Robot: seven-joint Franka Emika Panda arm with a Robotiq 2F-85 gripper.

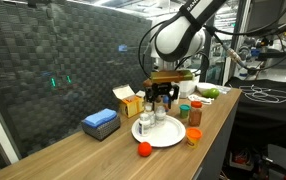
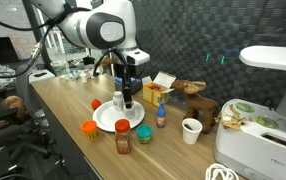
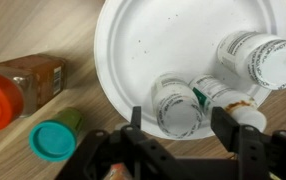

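Note:
Three white labelled bottles stand on a round white plate (image 3: 133, 40). One bottle (image 3: 177, 105) is between my gripper's fingertips in the wrist view, with a slim gap on each side. My gripper is part open over it, pointing down. Just to the right, a second bottle (image 3: 219, 94) is partly covered by a finger (image 3: 223, 128). The third bottle (image 3: 261, 60) is farther right, near the plate's rim. In exterior view 1, my gripper (image 1: 161, 98) hangs above the bottles, low over the plate (image 1: 171, 138).
Beside the plate are a red-lidded jar (image 2: 123, 138), a green-lidded jar (image 2: 144, 140), an orange cup (image 2: 90, 129) and a tomato (image 1: 144, 149). A yellow box (image 1: 128, 100) and a grey basket with a light blue pad on it lie behind. Bare table shows at front left.

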